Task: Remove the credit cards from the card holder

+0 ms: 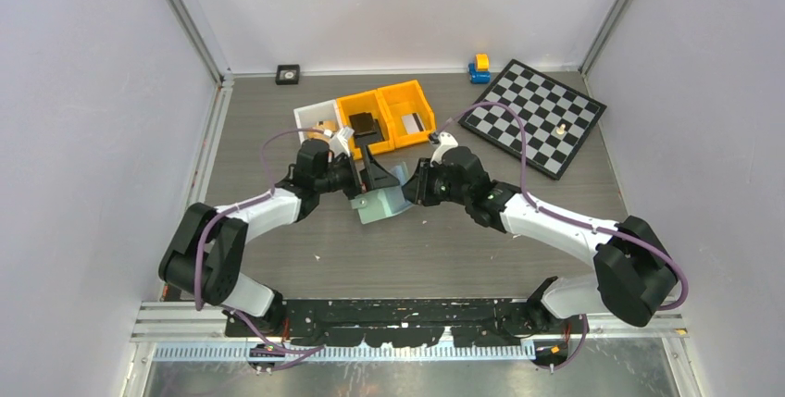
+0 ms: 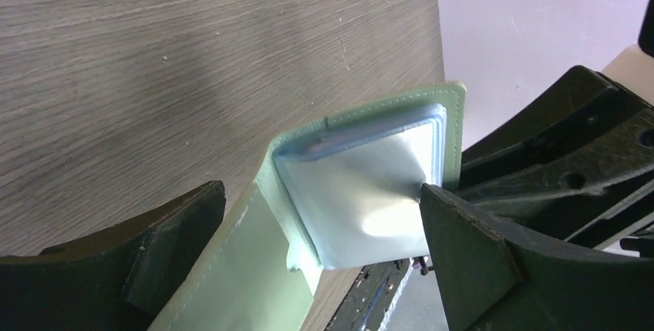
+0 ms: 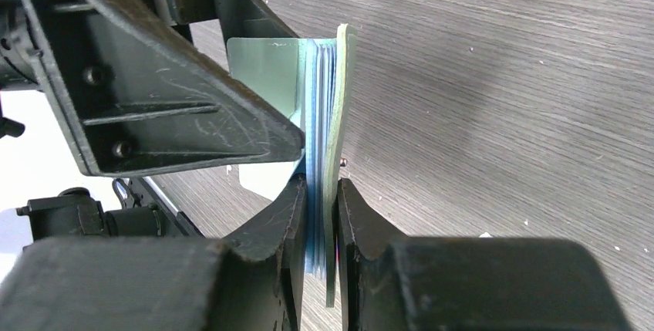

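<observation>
A pale green card holder [image 1: 380,206] with clear bluish sleeves [image 2: 362,192] is held off the table between my two arms. My right gripper is shut on its stack of sleeves and one cover. The other green cover [image 3: 262,69] is folded out to the left. Wide open, my left gripper has its fingers on either side of the holder without clamping it. One left finger [image 3: 208,126] reaches close to the sleeve stack in the right wrist view. Whether a card sits in the facing sleeve, I cannot tell.
Behind the arms stands an orange two-part box [image 1: 404,93] with a dark item and flat cards [image 1: 413,123] inside, beside a white box [image 1: 310,117]. A chessboard [image 1: 537,115] lies at the back right. The front of the table is clear.
</observation>
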